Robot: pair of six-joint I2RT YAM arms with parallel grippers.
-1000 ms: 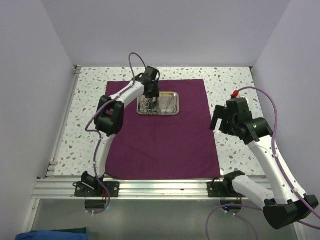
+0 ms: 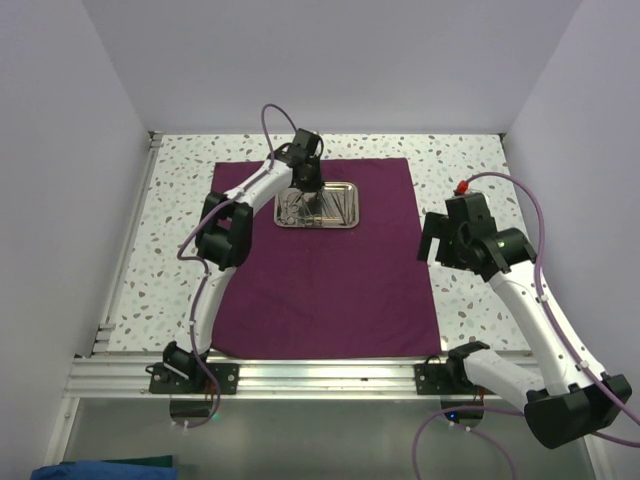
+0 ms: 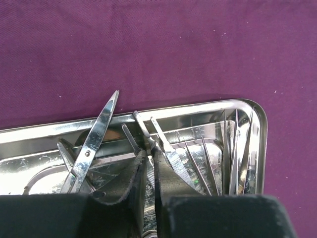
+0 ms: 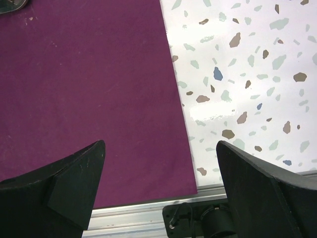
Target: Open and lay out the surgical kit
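Observation:
A steel tray (image 2: 340, 224) of surgical instruments lies on the purple cloth (image 2: 320, 300) toward its back. My left gripper is down in the tray, its fingertips close together among the instruments; whether anything is between them I cannot tell. Scissors (image 3: 93, 141) rest at the left against the rim in the left wrist view, several slender instruments (image 3: 234, 153) at the right. My right gripper stands open over the front right of the cloth, empty.
The front of the cloth is bare. Speckled table (image 4: 247, 89) shows right of it. A blue item (image 2: 105, 475) lies off the table at the lower left.
The left gripper has shifted slightly to the right over the tray. The right arm has moved a little to the left.

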